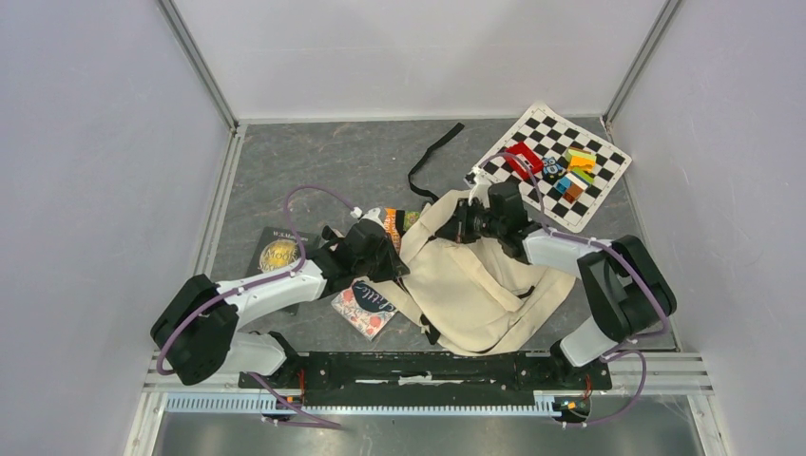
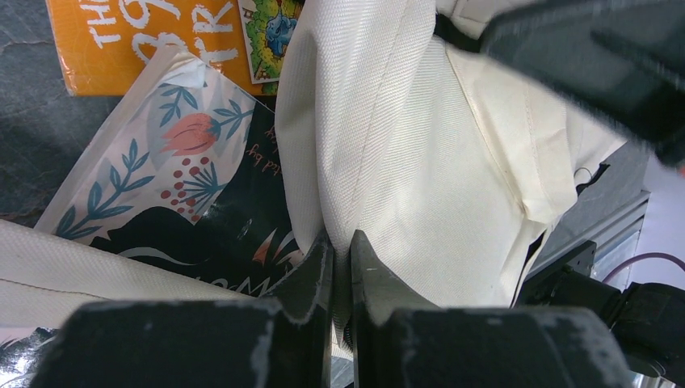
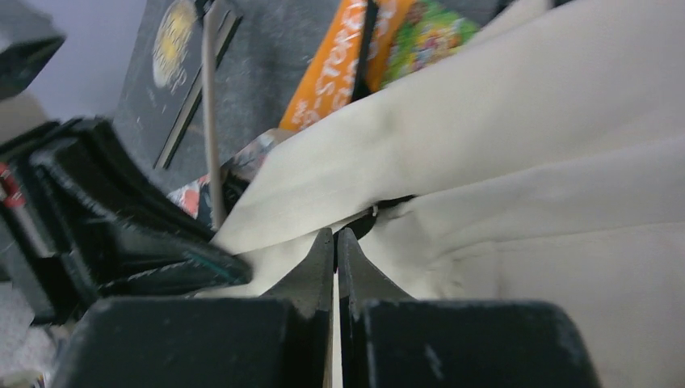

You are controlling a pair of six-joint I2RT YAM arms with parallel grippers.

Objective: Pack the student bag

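The cream canvas bag (image 1: pixel 449 285) lies slack across the middle and right of the table. My left gripper is shut on a fold of the bag's cream fabric (image 2: pixel 355 121). Up and to the right of it in the top view, my right gripper (image 1: pixel 460 236) is over the bag's upper part. In the right wrist view this gripper is shut on a short black strap (image 3: pixel 362 224), whose end disappears under the cream cloth. Beside the bag lie an orange book (image 2: pixel 145 48) and a floral-patterned book (image 1: pixel 365 309).
A dark book with a yellow emblem (image 1: pixel 279 253) lies at the left, partly under the left arm. Toward the back right, a checkered board (image 1: pixel 561 142) carries a red box (image 1: pixel 524 160) and colored blocks (image 1: pixel 575 180). The back-left table is clear.
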